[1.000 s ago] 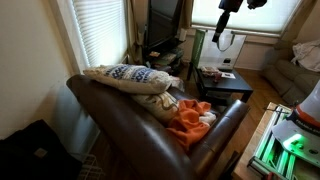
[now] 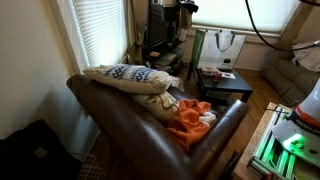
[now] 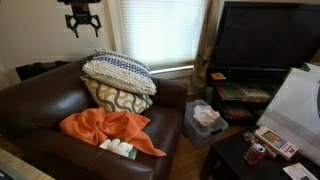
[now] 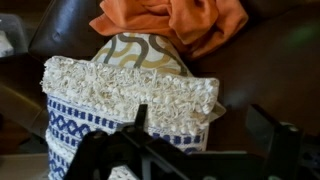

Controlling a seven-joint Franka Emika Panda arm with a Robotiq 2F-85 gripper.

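My gripper [image 3: 84, 34] hangs open above the brown leather couch [image 3: 25, 105], apart from everything below it. In the wrist view, the white and blue textured pillow [image 4: 100, 98] lies under the fingers, and nothing sits between the fingers. It rests on top of a patterned pillow [image 3: 118, 97] with tan curves, at the couch's back corner. Crumpled on the seat is an orange cloth [image 3: 105, 127]. A small white object [image 3: 116, 148] lies in front of the cloth; what it is I cannot tell.
A dark table [image 3: 235, 158] to the couch's right bears a red can [image 3: 257, 153] and some boxes or books. A grey bin [image 3: 204, 125] stands on the floor near the TV [image 3: 268, 38]. The air around the gripper is clear.
In exterior view 1, the gripper has moved left, from the window side over toward the pillows. The pillows and the orange cloth have not moved.
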